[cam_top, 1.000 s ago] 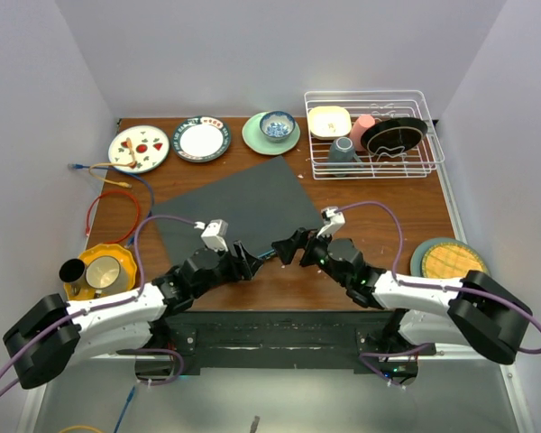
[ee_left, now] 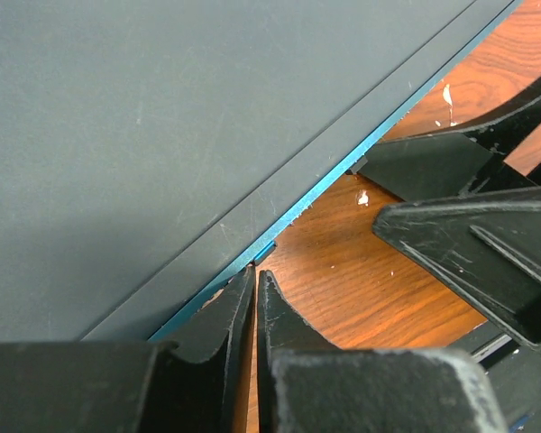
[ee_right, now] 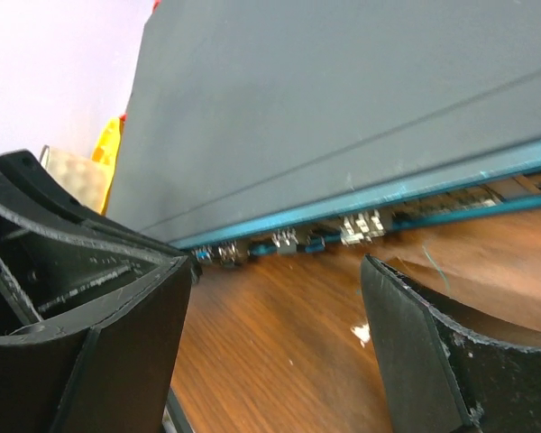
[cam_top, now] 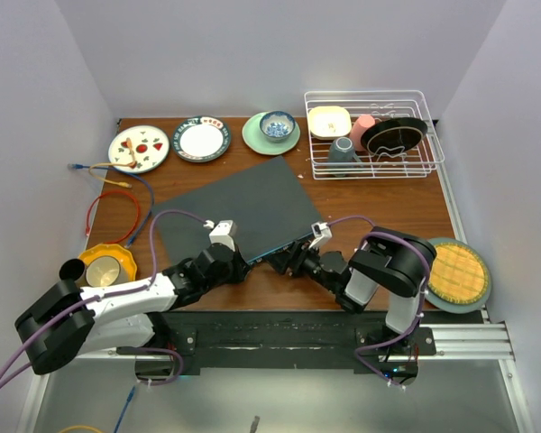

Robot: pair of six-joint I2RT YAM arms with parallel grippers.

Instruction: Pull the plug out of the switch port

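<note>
The dark grey switch (cam_top: 224, 203) lies on the table, its teal-edged port side facing the robot. In the left wrist view my left gripper is shut on that edge, at a small blue piece; whether this is a plug is hard to tell. My right gripper (cam_top: 287, 260) is part open just right of it, near the edge. In the right wrist view metal connectors (ee_right: 362, 227) show along the underside, between and beyond its fingers, with nothing gripped.
Plates stand at the back left, a dish rack (cam_top: 371, 170) at the back right. Coloured cables (cam_top: 117, 195) and a yellow dish lie at the left, a yellow round board (cam_top: 455, 275) at the right.
My right arm has folded inward and its gripper has moved left toward the switch edge. My left gripper has shifted slightly and is now closed at the edge.
</note>
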